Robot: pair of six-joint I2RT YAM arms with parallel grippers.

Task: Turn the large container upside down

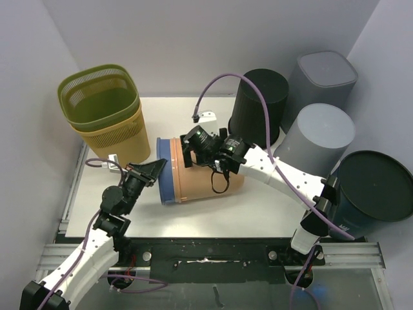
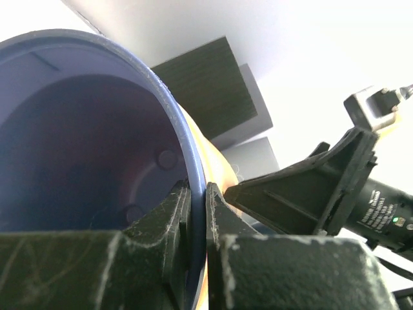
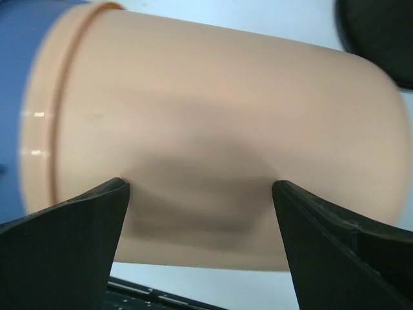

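Note:
The large container lies on its side on the white board, with a peach body and a blue rim end facing left. In the left wrist view my left gripper is shut on the blue rim, the dark open interior beside it. My right gripper stands open above the peach side, its fingers spread along the body, short of the ends in that view.
Green and yellow baskets stand at back left. A black bin, grey bins and a dark blue lidded bin crowd the right. The board's front is fairly clear.

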